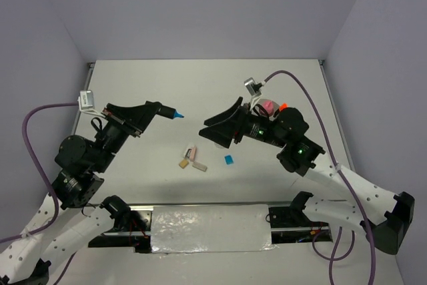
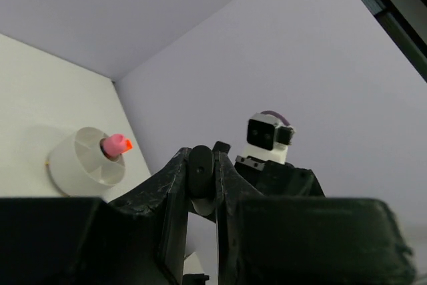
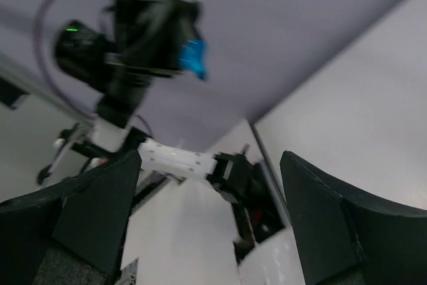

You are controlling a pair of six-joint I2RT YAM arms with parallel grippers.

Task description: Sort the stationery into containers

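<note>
My left gripper (image 1: 151,115) is raised at the left, shut on a dark marker with a blue tip (image 1: 175,114); in the left wrist view the dark marker (image 2: 201,171) stands end-on between the fingers. My right gripper (image 1: 220,125) is raised right of centre, open, with nothing visible between its fingers; the right wrist view is blurred. A small blue block (image 1: 229,159), a yellow block (image 1: 183,163), an eraser (image 1: 199,167) and another pale item (image 1: 189,153) lie on the table. A white divided container (image 2: 73,161) holding pink and orange items (image 2: 115,145) is partly hidden in the top view.
The white table (image 1: 133,178) is clear at the back and front, bounded by grey walls behind and at both sides. A ring-like white item is mostly hidden under the right gripper.
</note>
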